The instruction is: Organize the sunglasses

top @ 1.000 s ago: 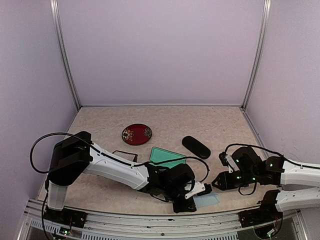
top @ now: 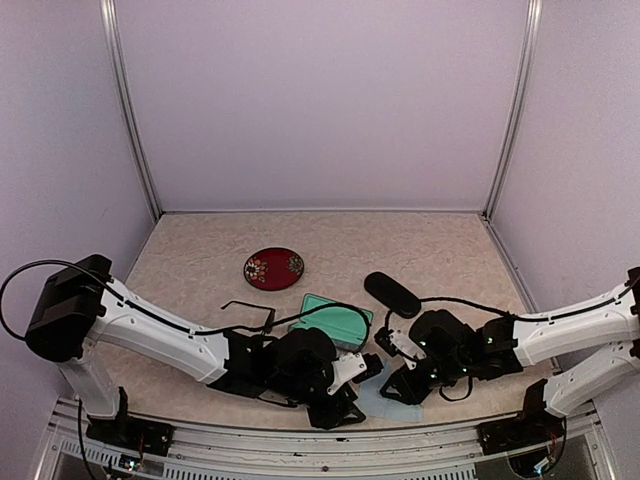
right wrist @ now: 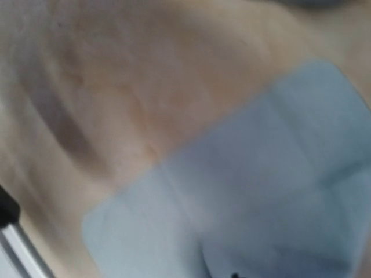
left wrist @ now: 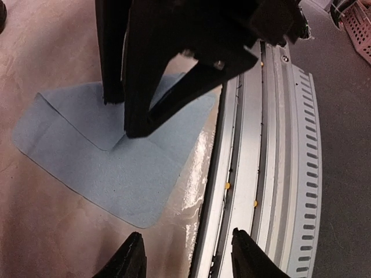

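A light blue cloth (top: 405,411) lies creased near the front edge; it also fills much of the right wrist view. My left gripper (top: 362,391) stands open at its left side, with nothing between the fingers in the left wrist view. Open too, my right gripper (top: 386,366) is over or at the cloth's far part; whether it touches the cloth, I cannot tell. Dark sunglasses (top: 269,319) lie partly hidden behind the left arm. Beyond the grippers lies a black oblong case (top: 393,294).
A teal tray or box (top: 345,325) sits just behind the left arm, partly covered by it. Farther back is a red flowered plate (top: 285,268). A metal rail (top: 250,436) runs along the front. The back right of the table is free.
Both grippers have moved left, the right one also slightly toward the front and down, closing in on the cloth. The cloth's right edge has shifted a little left.
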